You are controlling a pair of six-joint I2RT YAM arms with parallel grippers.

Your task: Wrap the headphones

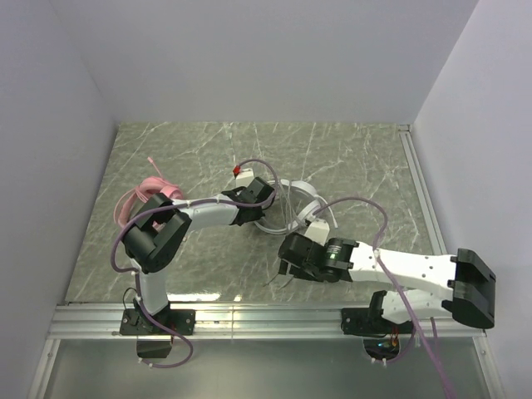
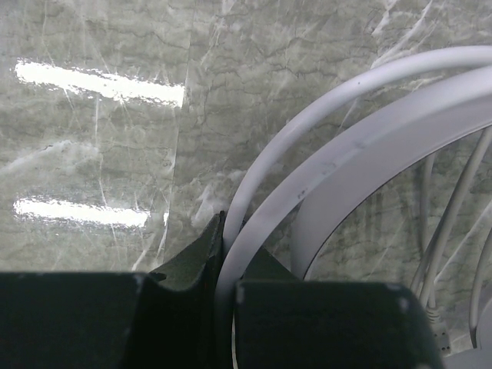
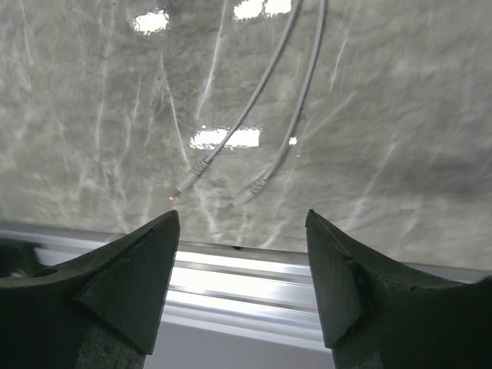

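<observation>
White headphones (image 1: 303, 187) lie near the middle of the table, their thin cable crossing inside the headband. In the left wrist view my left gripper is shut on the curved white headband (image 2: 330, 165), which rises from between its fingers. My right gripper hangs near the table's front edge, its fingers apart and nothing between them. Just past its fingertips, two grey-white cable ends (image 3: 265, 173) lie on the marble surface, one with a bare plug tip. From above, the right arm partly covers these ends.
Pink headphones (image 1: 155, 189) with a pink cable lie at the left of the table, partly behind the left arm. A metal rail (image 1: 266, 312) borders the front edge. The back and right of the table are clear.
</observation>
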